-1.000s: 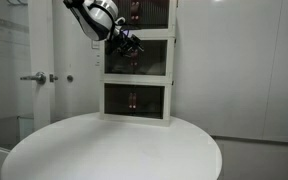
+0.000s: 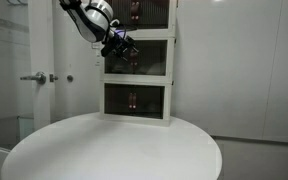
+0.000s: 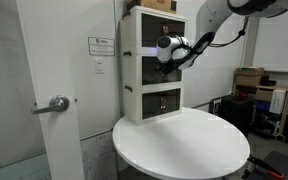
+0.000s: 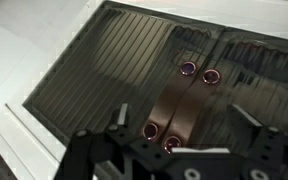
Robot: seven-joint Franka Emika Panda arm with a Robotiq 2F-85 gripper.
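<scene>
A tall white cabinet (image 2: 171, 62) with stacked compartments stands at the back of the table. Its dark ribbed doors (image 4: 111, 60) are closed and fill most of the wrist view. Reddish-brown strips with round knobs (image 4: 188, 69) run along where two doors meet. In front of the middle compartment hangs my gripper, fingers spread apart at the lower left and right of the wrist view. Nothing shows between them, and the knobs appear beyond. From the exterior views I cannot tell whether the gripper touches the doors.
The round white table (image 2: 109, 150) is bare. A door with a metal handle (image 3: 58, 104) stands at the left. Shelving with boxes (image 3: 250, 77) is at the far right, away from the table.
My gripper has shifted slightly to the left in exterior view 1, still in front of the middle compartment. The cabinet and table look the same.
</scene>
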